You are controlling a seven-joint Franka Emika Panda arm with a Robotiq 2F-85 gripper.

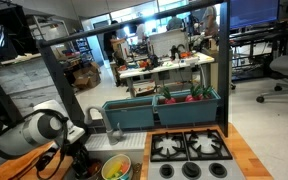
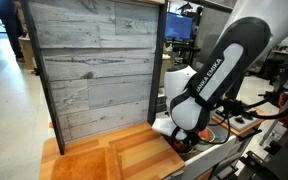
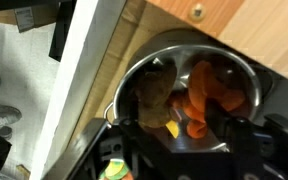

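Observation:
In the wrist view, a metal pot lies below my gripper. Inside it are a brown item and orange-red items, with a bit of yellow low in the middle. My dark fingers reach over the pot's near side, standing partly apart; nothing clearly shows held between them. In exterior view 1 the gripper is down at the sink's left end, beside a bowl with colourful contents. Exterior view 2 has the arm bent down there, its fingertips hidden.
A stove stands right of the sink. Behind the counter is a blue-green bin with red and green produce. A faucet rises near the gripper. In exterior view 2, an orange mat lies on the wooden counter.

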